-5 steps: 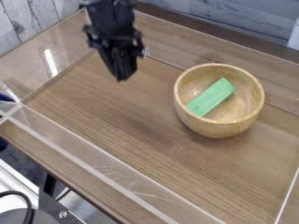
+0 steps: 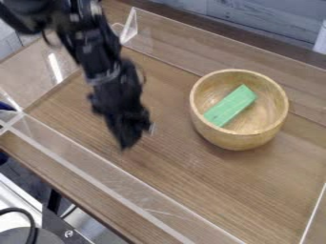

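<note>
My gripper (image 2: 122, 133), dark and motion-blurred, hangs over the wooden table at centre-left; whether its fingers are open or shut is hard to make out. A round wooden bowl (image 2: 208, 129) stands to its right, with a green rectangular block (image 2: 230, 105) lying inside. The gripper is apart from the bowl.
The wooden table (image 2: 211, 195) is clear in front and at the back. Clear strips or edges run along the left side, and a dark cable (image 2: 15, 214) lies at the bottom-left corner.
My arm and gripper have moved down the view, toward the front of the table, from the upper middle. The bowl and block have stayed where they were.
</note>
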